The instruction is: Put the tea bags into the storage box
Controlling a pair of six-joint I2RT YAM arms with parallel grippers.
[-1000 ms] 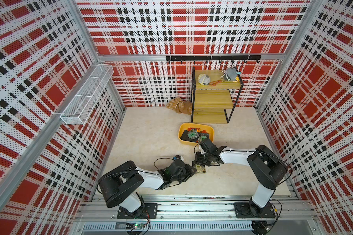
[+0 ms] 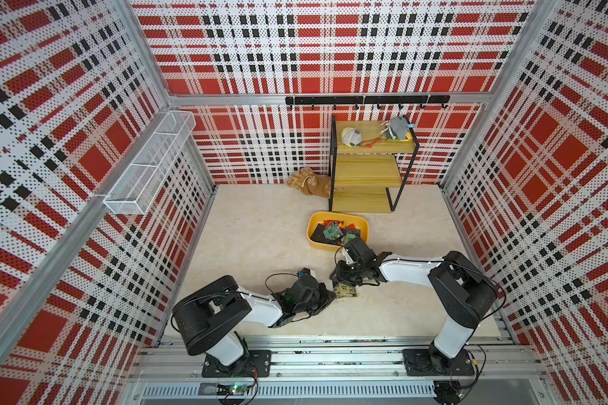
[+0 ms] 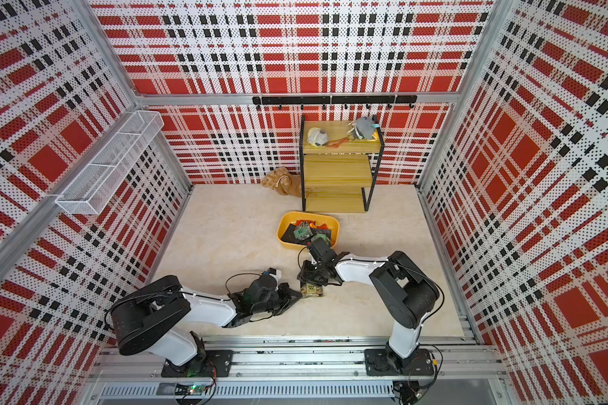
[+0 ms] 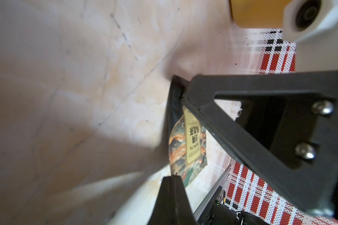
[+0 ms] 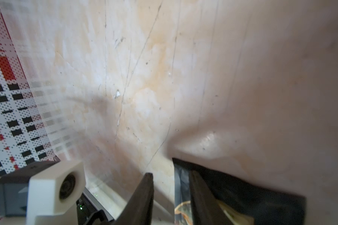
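Observation:
A tea bag (image 2: 346,291) with a patterned front and pale label lies in front of the orange storage box (image 2: 310,228), which holds several packets. In the left wrist view, my left gripper is shut, its tips meeting the near edge of the tea bag (image 4: 194,144); whether they pinch it cannot be told. The right gripper is part open low over the table. One end of the bag's dark side (image 5: 259,196) shows between and beyond its fingers. From above, the right arm partly hides the bag.
Behind the box stands a wooden rack (image 2: 364,172) with toys on top, and a brown plush toy (image 2: 309,182) lies beside it. A white wire basket (image 2: 148,165) hangs on the left wall. Table space is clear at the left and right.
My left gripper has shifted very slightly left, away from the tea bag's middle. The right arm and the box stay nearly where they were.

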